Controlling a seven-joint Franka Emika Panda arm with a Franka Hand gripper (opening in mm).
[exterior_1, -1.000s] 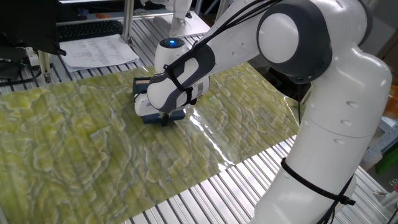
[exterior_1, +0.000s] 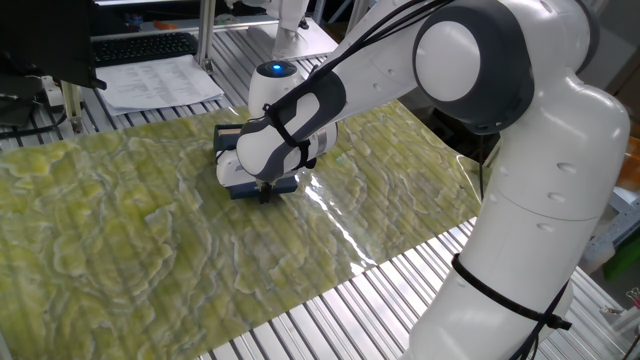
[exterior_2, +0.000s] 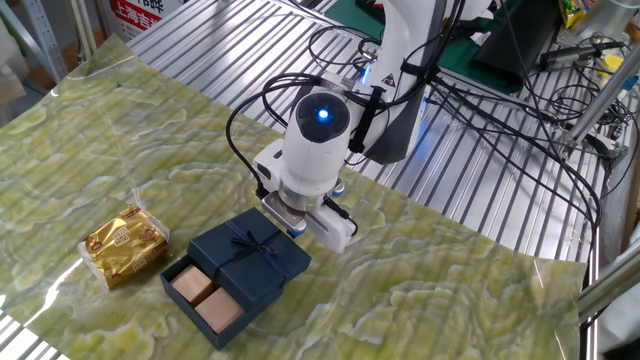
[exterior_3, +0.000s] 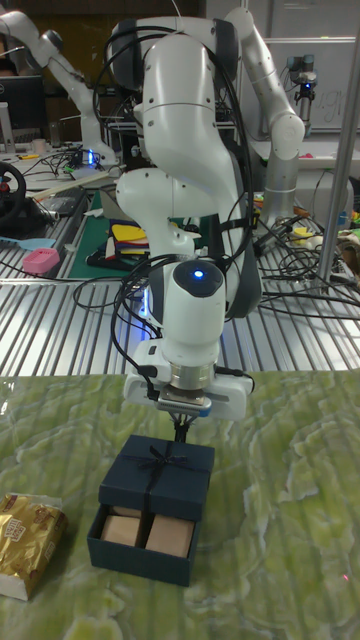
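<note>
A dark blue box (exterior_2: 217, 338) holds tan blocks (exterior_2: 222, 309) in its uncovered front part. Its lid (exterior_2: 272, 281), tied with a dark ribbon bow, lies across the rear of the box, shifted back off the front. My gripper (exterior_3: 181, 431) points down at the lid's back edge, its dark fingertips close together there. Whether they pinch that edge or just touch it cannot be made out. In exterior view 1 the arm's wrist covers most of the box, with a strip of the lid (exterior_1: 284, 186) showing beneath my hand.
A gold foil packet (exterior_2: 125, 246) lies beside the box on the green marbled mat (exterior_2: 420, 290). The mat is clear on the box's other side. Papers (exterior_1: 160, 83) and a keyboard (exterior_1: 145, 47) are on the slatted table beyond the mat.
</note>
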